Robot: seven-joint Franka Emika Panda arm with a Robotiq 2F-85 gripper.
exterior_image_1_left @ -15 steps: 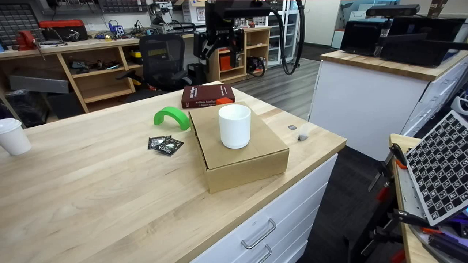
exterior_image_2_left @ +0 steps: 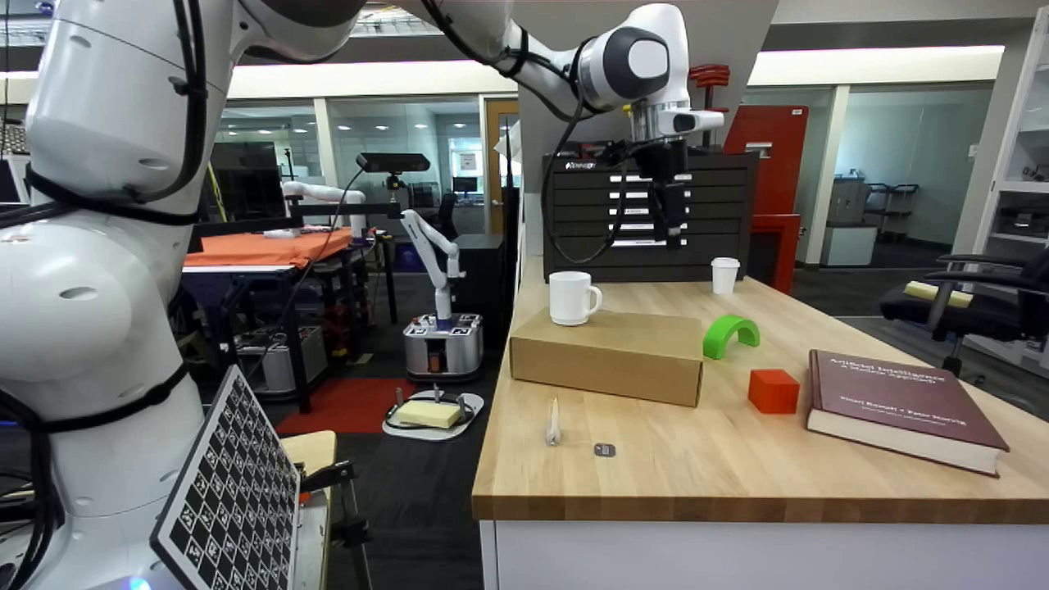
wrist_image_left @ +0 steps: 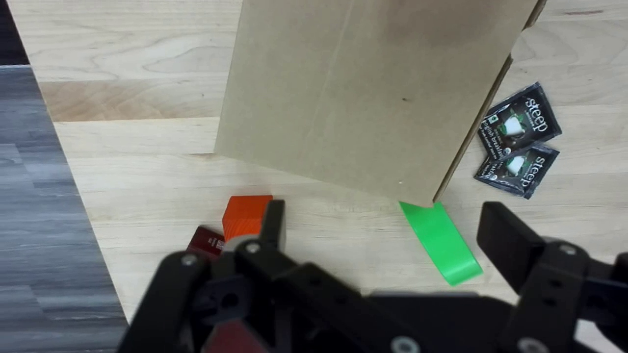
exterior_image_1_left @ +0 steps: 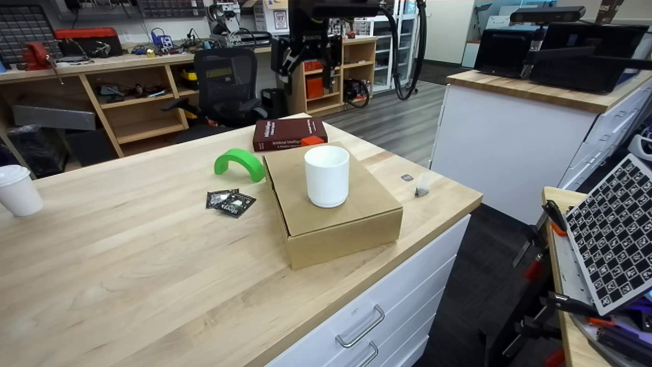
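Note:
My gripper [exterior_image_1_left: 308, 78] hangs high over the far part of the table, open and empty; in the wrist view its fingers [wrist_image_left: 274, 222] stand wide apart. A white mug [exterior_image_2_left: 570, 298] stands upright on a closed cardboard box [exterior_image_2_left: 610, 354]. Beside the box is a green arch [exterior_image_1_left: 239, 162]. Two black tea packets [exterior_image_1_left: 230, 202] lie flat on the wood. Past the box, an orange-red cube [exterior_image_2_left: 774, 392] sits close to a dark red book [exterior_image_2_left: 900, 403]. The mug is outside the wrist view.
A pale tea bag [exterior_image_2_left: 553, 423] and a small grey tag [exterior_image_2_left: 605, 451] lie near the table's edge. At the opposite end stands a white paper cup [exterior_image_1_left: 19, 190]. Much of the tabletop [exterior_image_1_left: 140, 263] in exterior view 1 is bare.
The gripper sits slightly higher in exterior view 1 than a second ago, and its hanging cable has shifted a little. Everything on the table is where it was.

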